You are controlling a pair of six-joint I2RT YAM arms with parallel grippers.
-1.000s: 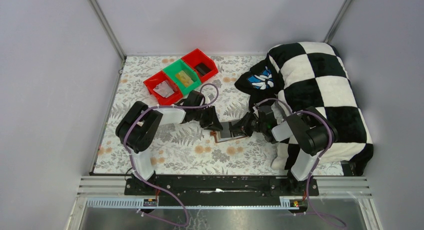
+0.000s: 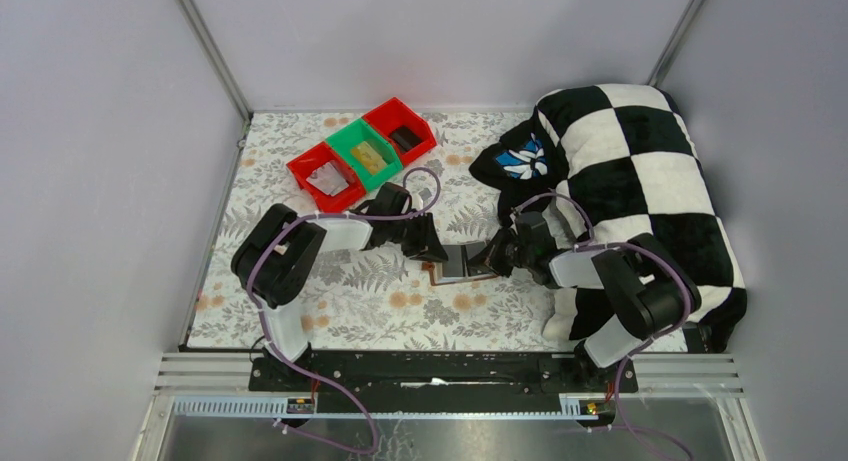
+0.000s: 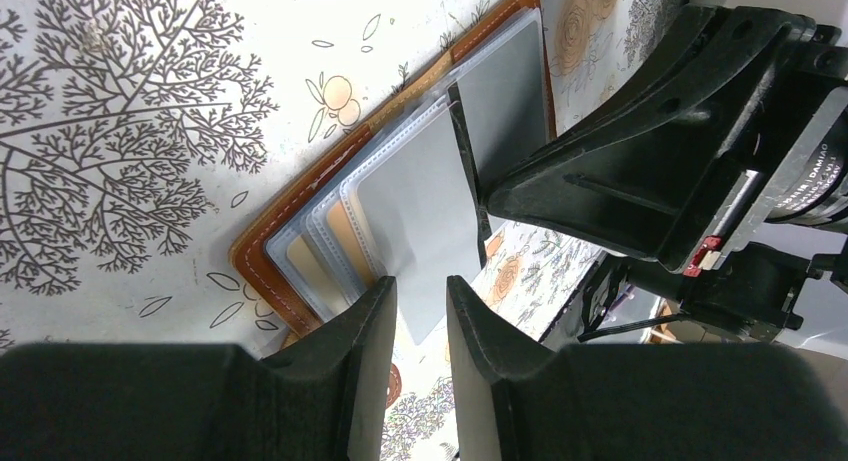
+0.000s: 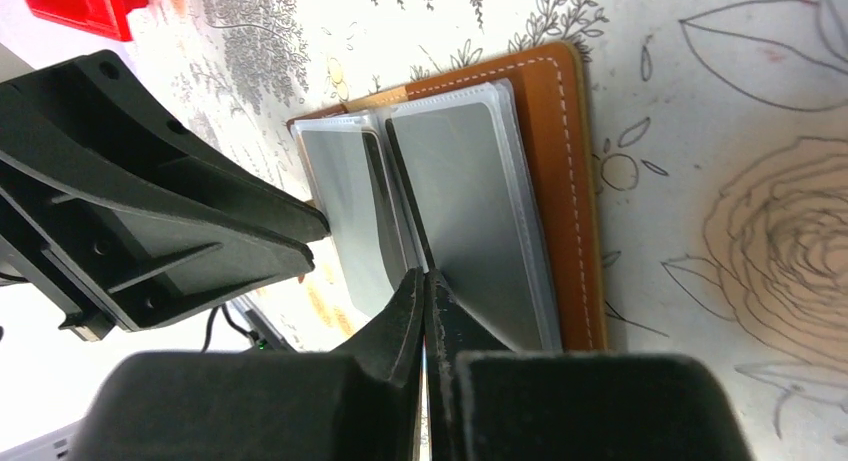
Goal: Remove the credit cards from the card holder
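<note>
An open brown card holder (image 3: 270, 271) with clear sleeves lies on the patterned cloth between my grippers. Grey cards show in its sleeves, with cream edges visible in the left wrist view. My left gripper is at one end, fingertips parted over the sleeves at a pale card (image 3: 405, 201); whether anything is between them is unclear. My right gripper is shut, its tips on the sleeves near the middle dark strip, nothing visible between them.
Red, green and red bins (image 2: 365, 156) stand at the back left. A black-and-white checkered cushion (image 2: 665, 181) fills the right side. Cloth is clear in front of the holder.
In the top view my right arm's elbow has shifted right and slightly toward the front; the left gripper has moved very little. My right gripper has closed over the sleeves near the middle dark strip without catching a grey card. The holder stays in place.
</note>
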